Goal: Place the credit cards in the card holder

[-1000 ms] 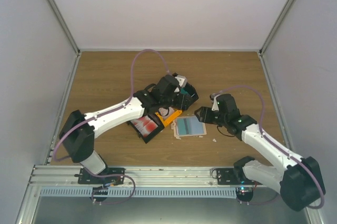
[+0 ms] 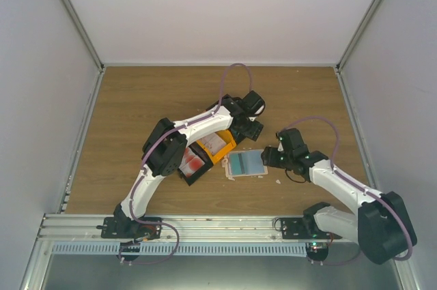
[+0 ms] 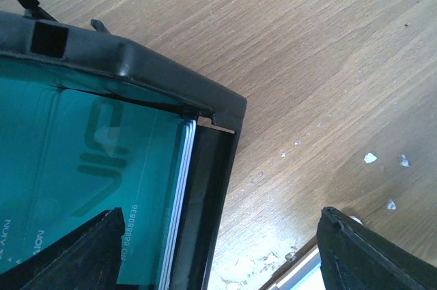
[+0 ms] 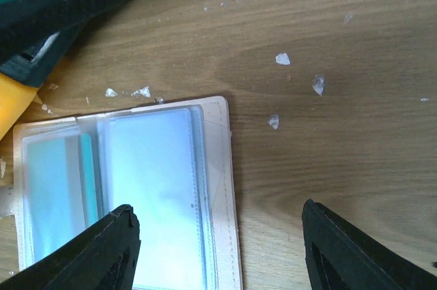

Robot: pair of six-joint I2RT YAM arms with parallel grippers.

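My left gripper is open over the far end of the card holder. In the left wrist view it spans a compartment with teal cards [image 3: 95, 167] and its black rim [image 3: 136, 71]. The holder also has an orange section [image 2: 224, 153] and a black one with red-patterned cards [image 2: 192, 162]. A pale card tray [image 4: 222, 181] with light blue cards [image 4: 153, 174] and teal cards [image 4: 51, 187] lies beside it. My right gripper is open above that tray's right part, nothing between its fingers.
Small white flakes [image 4: 282, 59] are scattered on the wooden table [image 2: 123, 92]. The table is clear at the back and right of the tray. White walls bound the workspace.
My left arm has swung toward the back and right over the holder's far compartment. My right arm has shifted slightly right, away from the holder.
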